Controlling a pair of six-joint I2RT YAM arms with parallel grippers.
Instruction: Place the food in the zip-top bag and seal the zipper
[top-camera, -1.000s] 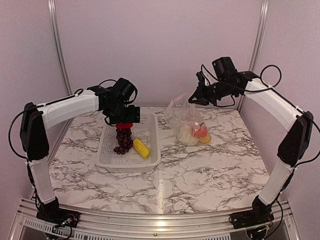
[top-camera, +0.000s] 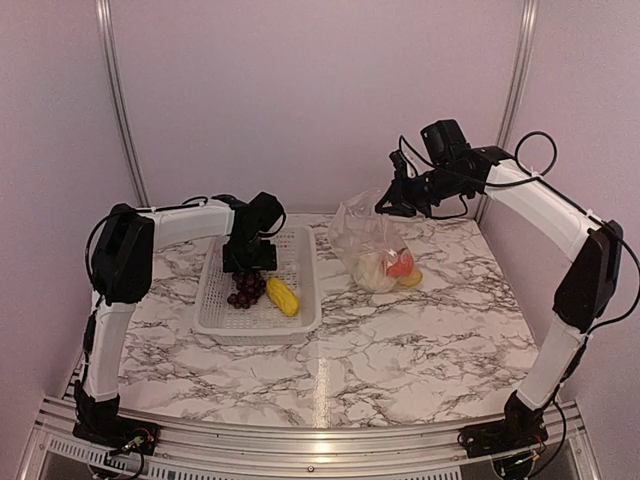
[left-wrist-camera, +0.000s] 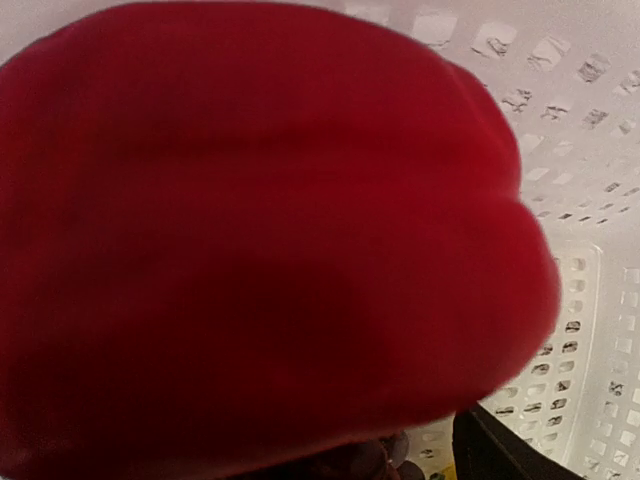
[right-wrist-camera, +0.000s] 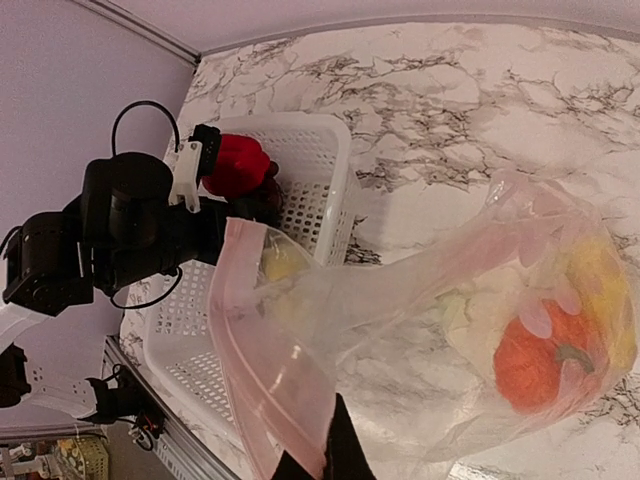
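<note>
Inside the white basket, my left gripper (top-camera: 250, 262) is down at the far end, right at a red pepper (left-wrist-camera: 260, 230). The pepper fills most of the left wrist view and hides most of the fingers; one dark finger (left-wrist-camera: 490, 452) shows at its lower right. In the top view the arm covers the pepper. Dark grapes (top-camera: 247, 291) and a yellow banana-like food (top-camera: 283, 297) lie nearer in the basket. The clear zip top bag (top-camera: 352, 235) stands on the table with food in it, including an orange-red pumpkin-like piece (right-wrist-camera: 540, 360). My right gripper is shut on the bag's pinkish rim.
The white perforated basket (top-camera: 314, 300) occupies the left-middle table, its walls rising around my left gripper. Yellow food (right-wrist-camera: 600, 290) shows at the bag's near right side. The marble table (top-camera: 430, 350) is bare in front of the bag and to its right.
My left gripper has come down and toward the right into the basket's far end, covering the red pepper seen a second ago. My right arm and the bag have hardly moved.
</note>
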